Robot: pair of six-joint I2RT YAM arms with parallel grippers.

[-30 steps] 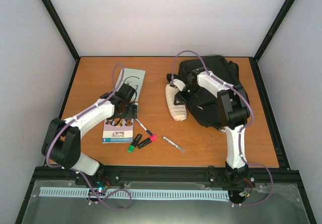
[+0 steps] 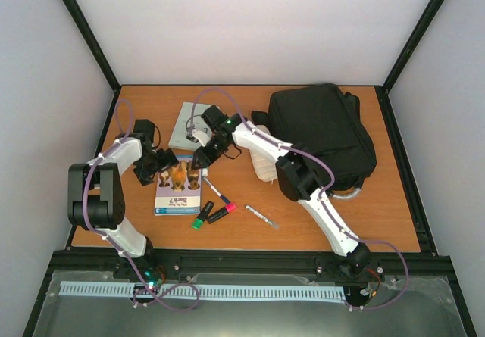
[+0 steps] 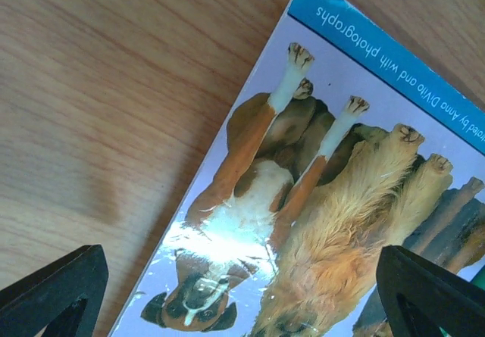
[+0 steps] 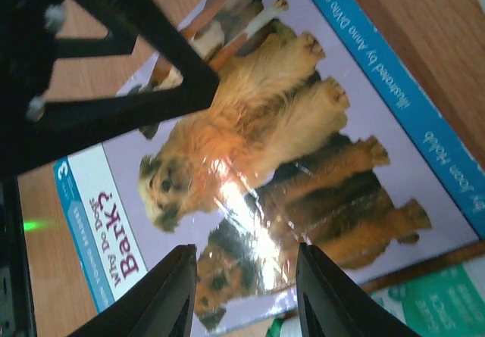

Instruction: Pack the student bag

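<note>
A dog-picture book [image 2: 178, 193] lies flat at the table's left-centre, a grey notebook [image 2: 182, 121] behind it. My left gripper [image 2: 163, 166] hangs open over the book's left side; the left wrist view shows nothing between its fingers. My right gripper [image 2: 201, 159] hovers over the book's back right, near a green-labelled stick [image 4: 432, 299]; its fingers stand slightly apart in the right wrist view, and whether anything is between them cannot be seen. The black bag [image 2: 318, 125] lies at the right, a cream pencil case [image 2: 264, 163] beside it, partly hidden by my right arm.
Green [image 2: 203, 214] and pink [image 2: 221, 213] highlighters, a thin pen [image 2: 216, 191] and a white marker [image 2: 261, 217] lie in front. The table's front right is clear.
My right gripper has swung left from the bag and pencil case to above the book. My left gripper has drawn back leftward from the book's back right.
</note>
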